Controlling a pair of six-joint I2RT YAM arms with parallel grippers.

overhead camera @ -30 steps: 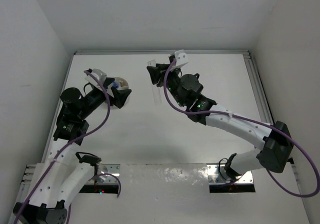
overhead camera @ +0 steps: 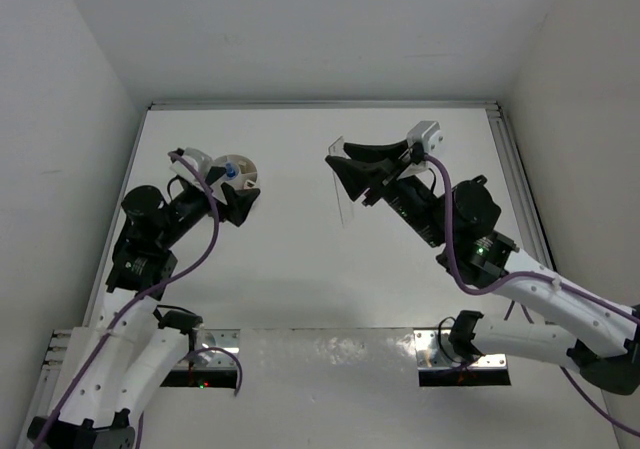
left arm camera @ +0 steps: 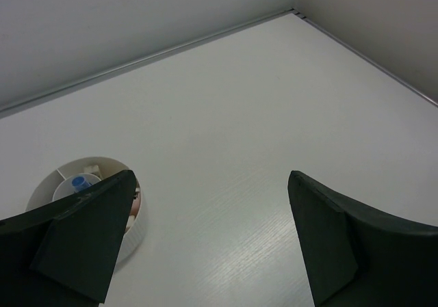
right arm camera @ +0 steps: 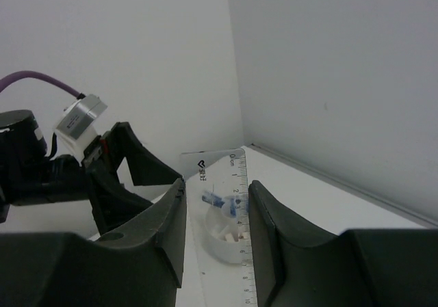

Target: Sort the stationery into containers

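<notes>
A clear ruler (right arm camera: 219,273) with black markings stands nearly upright in my right gripper (overhead camera: 336,159), which is shut on it above the table. In the top view the ruler (overhead camera: 345,207) hangs down below the fingers. The round white container (left arm camera: 137,237) sits on the table at the left. Inside it are a blue item (left arm camera: 81,183), a smaller white cup and a few other small things, partly hidden. My left gripper is open, its fingers wide apart and empty, close over the container's front-left side.
The white table (overhead camera: 300,249) is bare across its middle and right. Walls enclose it at the back and both sides, with a metal rail (overhead camera: 320,104) along the rear edge.
My right gripper has moved right and slightly toward the front, carrying the ruler away from the container. The left arm has shifted only slightly, its gripper a little lower.
</notes>
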